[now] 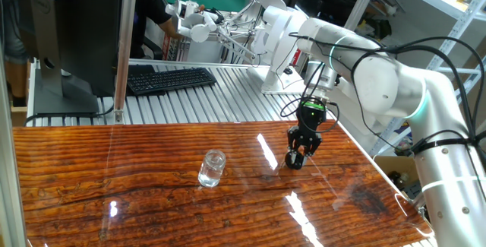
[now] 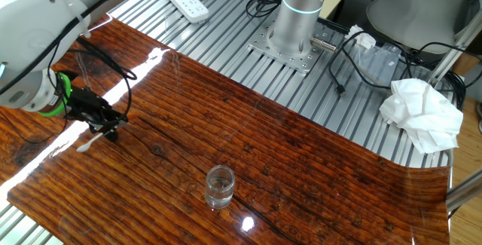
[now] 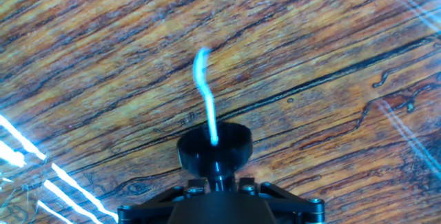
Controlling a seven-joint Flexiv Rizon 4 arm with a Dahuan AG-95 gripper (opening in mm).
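Observation:
A small clear glass jar (image 1: 212, 169) with clear liquid in it stands upright on the brown wooden table. The same jar (image 2: 220, 188) shows in exterior view 2, well apart from the gripper. My gripper points down near the tabletop, to the right of the jar in exterior view 1. Its fingers close round the narrow neck of a black cup-shaped piece (image 3: 214, 160). Out of that piece sticks a thin, slightly bent pale stick (image 3: 207, 89), bright with glare. In exterior view 2 the stick (image 2: 91, 142) reaches out low over the table.
The glossy table (image 2: 301, 154) is clear around the jar, with bright reflections. Behind it, in exterior view 1, lie a black keyboard (image 1: 171, 80) and a monitor (image 1: 76, 34). Crumpled white tissue (image 2: 422, 114) and a power strip (image 2: 184, 1) rest on the ribbed metal bench.

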